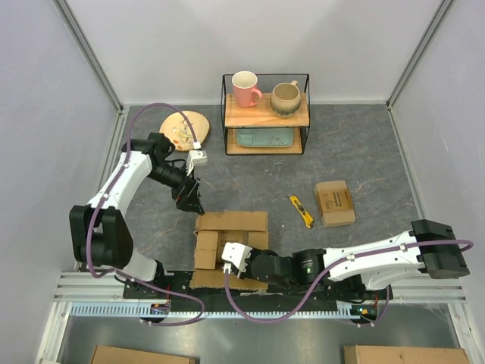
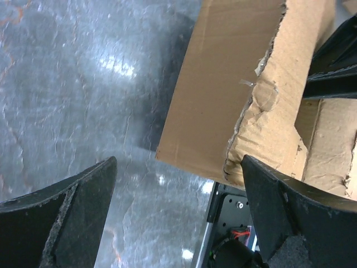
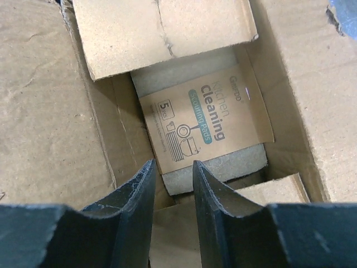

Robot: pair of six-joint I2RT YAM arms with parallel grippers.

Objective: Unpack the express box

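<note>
The cardboard express box point(image 1: 232, 220) lies open at front centre of the top view, flaps out; inside, a flat Kitchen Cleaning scouring pads package point(image 3: 206, 120) rests on the bottom. My left gripper point(image 1: 189, 199) is open at the box's back-left, its fingertips beside a flap point(image 2: 206, 84) in the left wrist view. My right gripper is down over the box's front. Its fingertips show slightly apart above the interior in the right wrist view; what lies between them lower down is hard to make out, apparently the cardboard flap.
A yellow box cutter point(image 1: 301, 212) and a small cardboard box point(image 1: 335, 203) lie to the right. A plate point(image 1: 182, 125) sits back left, beside a rack point(image 1: 265, 114) with mugs and a tray. Grey table is clear around them.
</note>
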